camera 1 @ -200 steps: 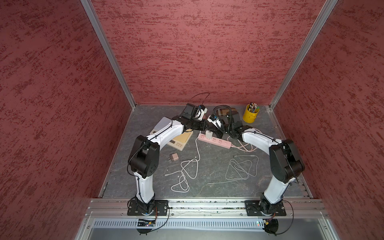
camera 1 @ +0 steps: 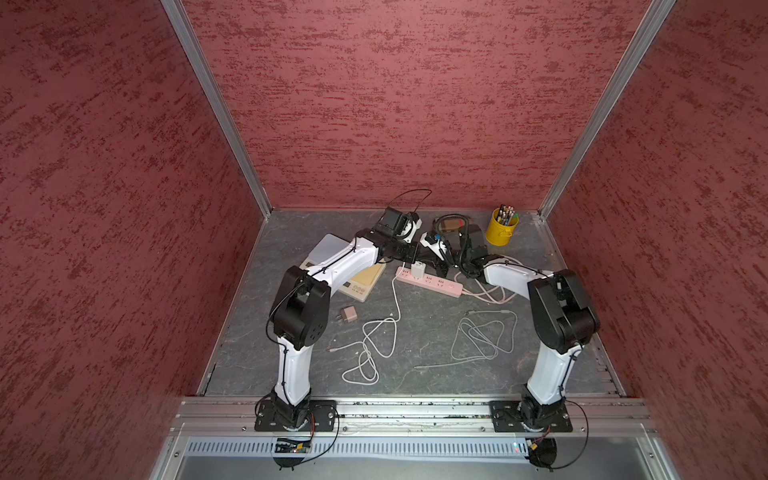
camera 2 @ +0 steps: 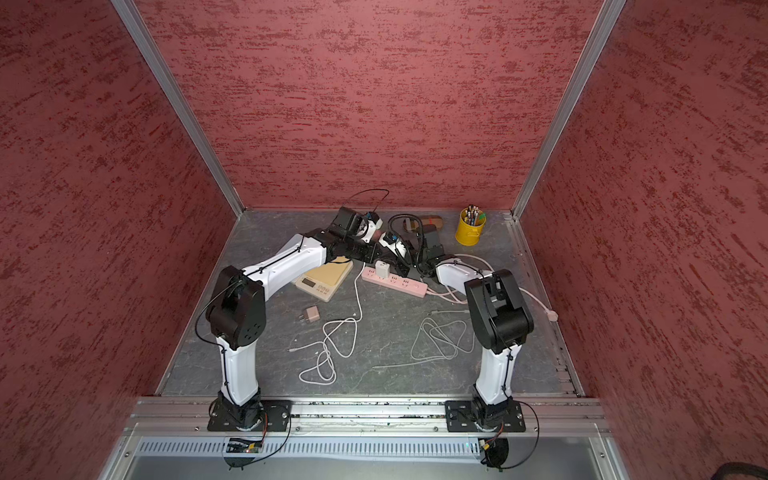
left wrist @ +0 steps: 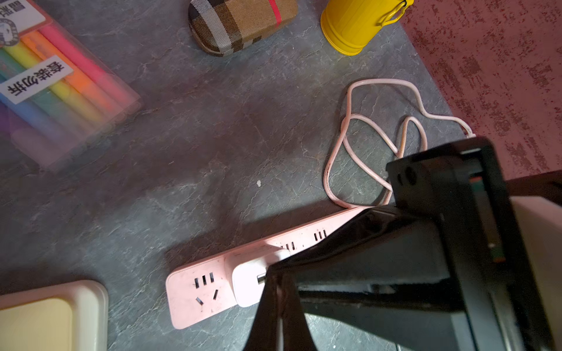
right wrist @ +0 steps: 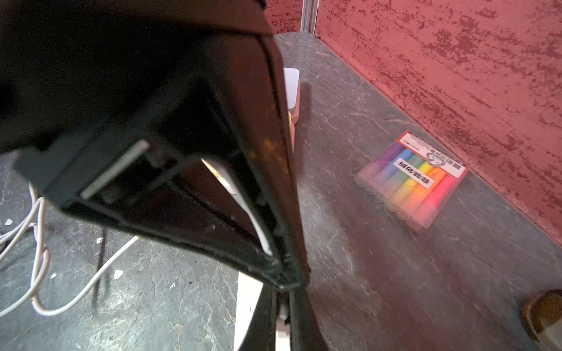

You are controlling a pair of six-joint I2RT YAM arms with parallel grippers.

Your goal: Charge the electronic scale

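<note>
A white charger (left wrist: pixel 248 283) sits on the pink power strip (camera 1: pixel 444 285). My left gripper (camera 1: pixel 411 260) is shut just above it, a white cable (camera 1: pixel 396 304) running up near its fingers; whether it holds the cable is unclear. Beside it, low over the strip, my right gripper is shut on something pale, which the other arm's body largely hides; I cannot tell if it is the charger. The cream electronic scale (camera 2: pixel 324 280) lies to the left of the strip.
A pink adapter (camera 1: pixel 347 313) and coiled white cables (camera 1: pixel 480 336) lie at the front. A yellow pen cup (camera 1: pixel 500 230), a plaid case (left wrist: pixel 243 23) and marker pack (right wrist: pixel 412 178) are at the back. The front middle has some free room.
My left gripper has moved slightly right toward the charger. The right arm's elbow has shifted a little inward, its gripper staying over the strip.
</note>
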